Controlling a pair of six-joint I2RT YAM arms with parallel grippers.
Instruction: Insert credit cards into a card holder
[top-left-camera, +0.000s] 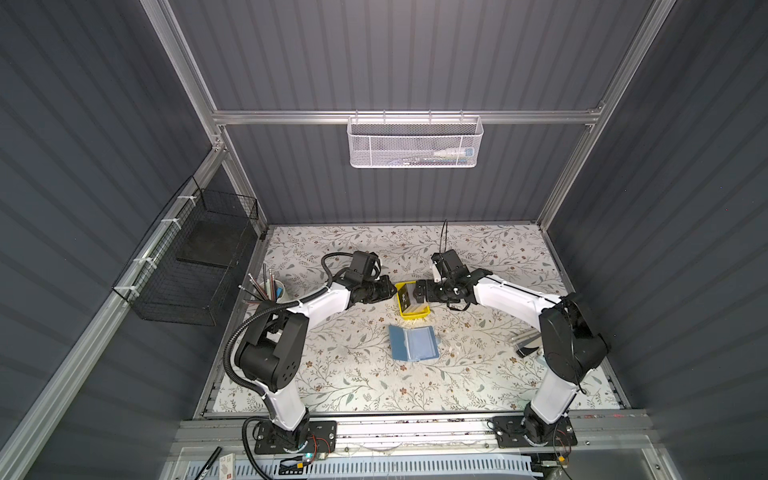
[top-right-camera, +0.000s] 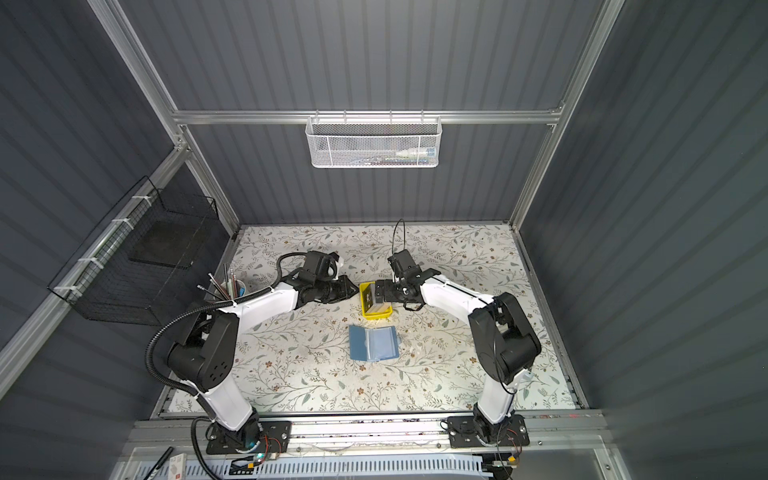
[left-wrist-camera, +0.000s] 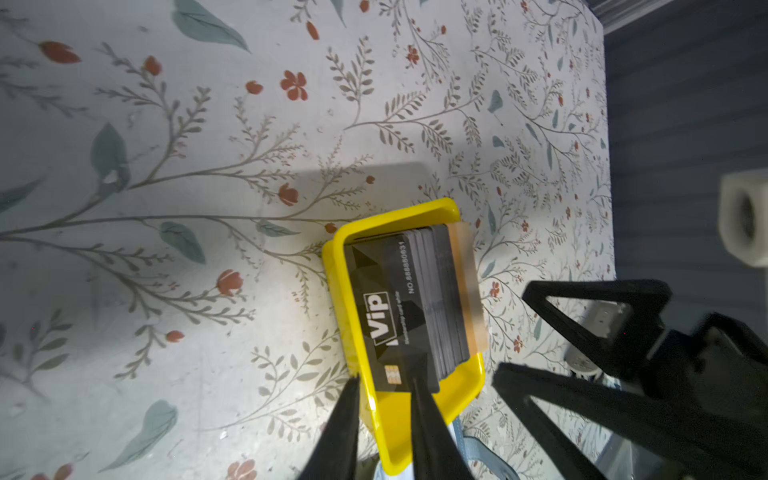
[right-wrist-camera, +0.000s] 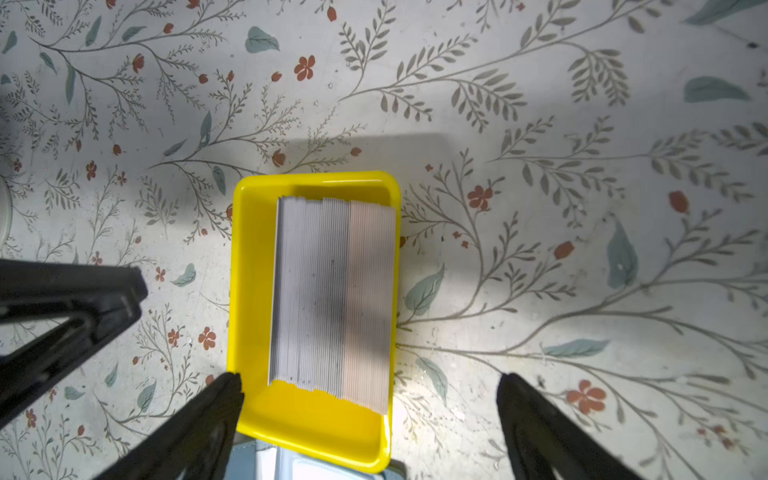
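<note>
The yellow tray (top-left-camera: 414, 315) stands mid-table with a row of cards (right-wrist-camera: 332, 304) on edge in it. In the left wrist view the nearest card (left-wrist-camera: 389, 308) is black, printed "Vip". My left gripper is at the tray's left, its fingers a little apart with no card between them. My right gripper hangs over the tray's right side, fingers wide apart with nothing held; the cards and tray show between them from above. In front of the tray lies the card holder (top-left-camera: 422, 342), opened flat, with a blue cover and a pale clear pocket side.
A cup of pens (top-left-camera: 276, 292) stands at the left edge. Several small items (top-left-camera: 526, 345) lie at the right, partly behind the right arm. The table around the holder is free. A white wire basket (top-left-camera: 416, 152) hangs on the back wall.
</note>
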